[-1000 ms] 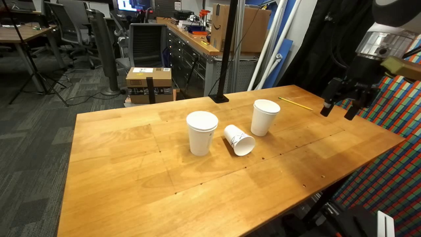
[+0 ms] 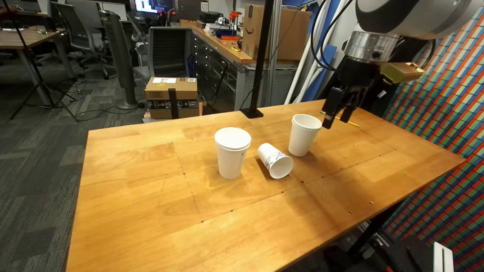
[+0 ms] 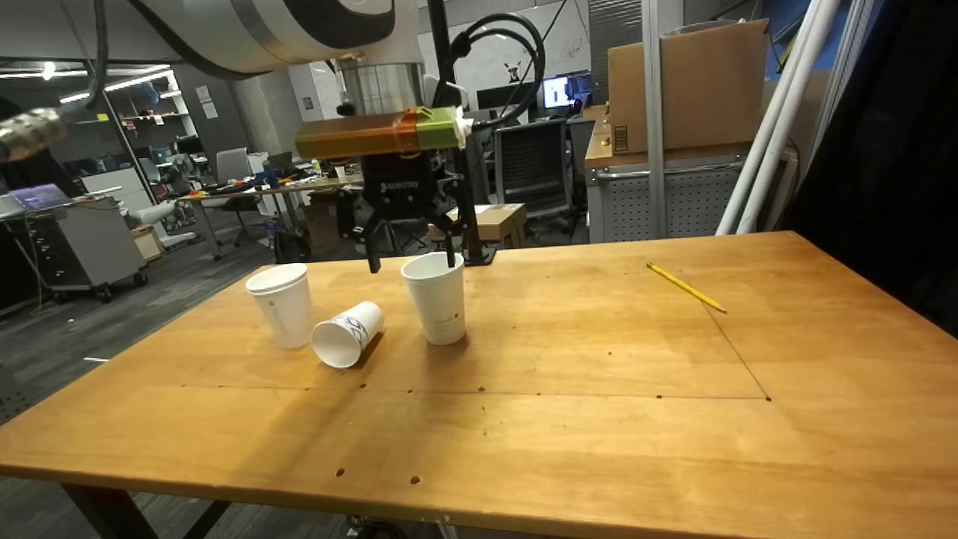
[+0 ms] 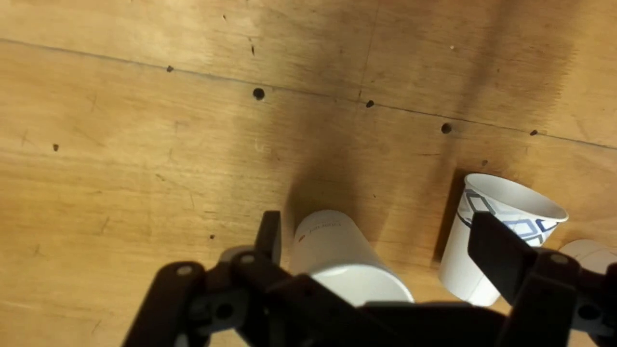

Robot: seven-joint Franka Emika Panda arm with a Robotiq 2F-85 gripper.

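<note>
Three white paper cups are on the wooden table. One upright cup is the nearest to my gripper, which is open and empty above the table at about rim height. From the wrist, that cup appears between the fingers, its lower part hidden by the gripper body. Beside it a patterned cup lies on its side, partly behind one finger in the wrist view. Another upright cup stands beyond; only a sliver shows from the wrist.
A yellow pencil lies on the table away from the cups. The black post rises at the table's back edge. Wide bare wood lies in front of the cups and around the pencil.
My gripper has moved from the right end of the table toward the cups, coming close to the nearest upright one. It was open before too. Cups and pencil have stayed put.
</note>
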